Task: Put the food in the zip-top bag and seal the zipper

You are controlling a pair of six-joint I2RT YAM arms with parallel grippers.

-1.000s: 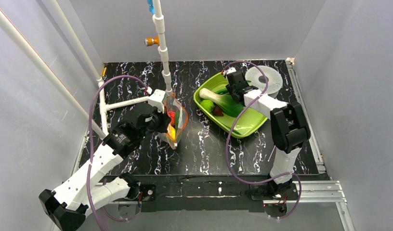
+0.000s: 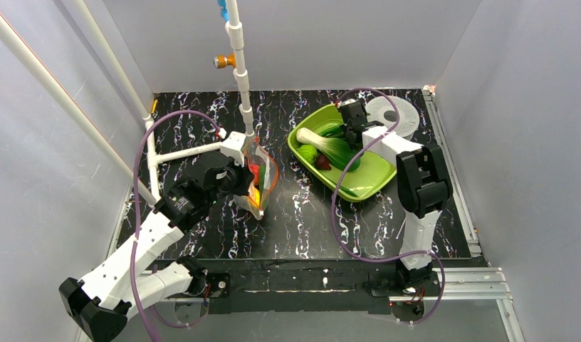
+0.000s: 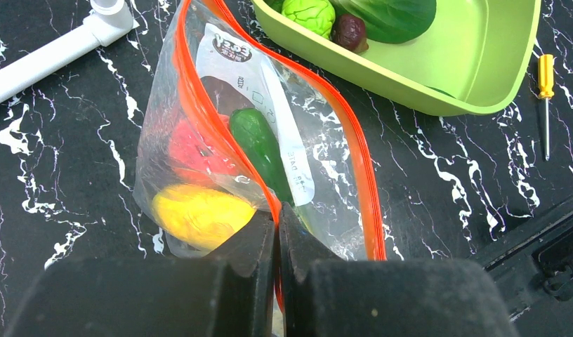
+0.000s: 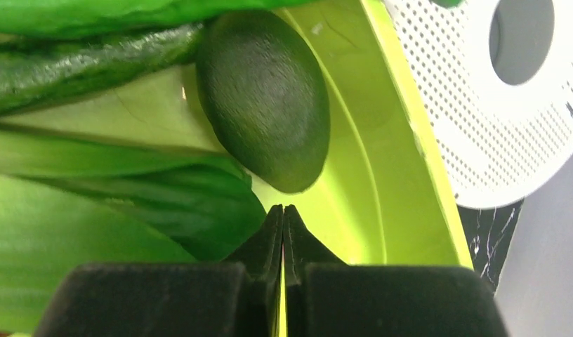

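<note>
In the right wrist view a dark green avocado (image 4: 262, 98) rests in the lime-green basket (image 4: 410, 133), just beyond the tips of my right gripper. Those fingers are pressed together with nothing between them. My left gripper is shut on the orange zipper edge of the clear bag (image 3: 154, 126), whose mouth gapes. Through the plastic I see a yellow item (image 3: 199, 214), a red item (image 3: 199, 147) and a dark green vegetable (image 3: 259, 144). In the top view the right gripper's arm hides the avocado.
Beside the avocado lie a leafy green vegetable (image 4: 80, 225), a cucumber (image 4: 94, 67) and a green pepper (image 4: 115, 15). A perforated white disc (image 4: 508, 154) stands outside the basket wall. A yellow screwdriver (image 3: 545, 77) lies on the dark table. White pipes (image 2: 238, 57) rise behind the bag.
The basket shifted slightly. The left gripper has kept its hold on the bag.
</note>
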